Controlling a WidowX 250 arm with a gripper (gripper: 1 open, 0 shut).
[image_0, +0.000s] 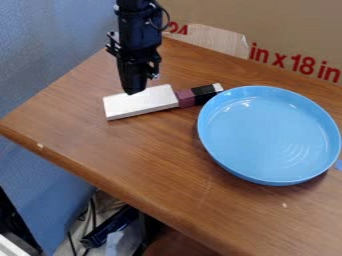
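Note:
My black gripper (134, 78) hangs over the upper left of the wooden table, just above the left part of a long white bar (134, 106) with a maroon and black end (195, 97). Whether its fingers are open or shut is unclear in the camera view, and I cannot tell if they touch the bar. A light blue plate (269, 135) lies to the right, beside the bar's dark end.
A cardboard box (281, 30) with red print stands behind the table. The wooden table (147, 160) is bare in front of the bar. Its left edge drops to a blue-grey surface and clutter on the floor.

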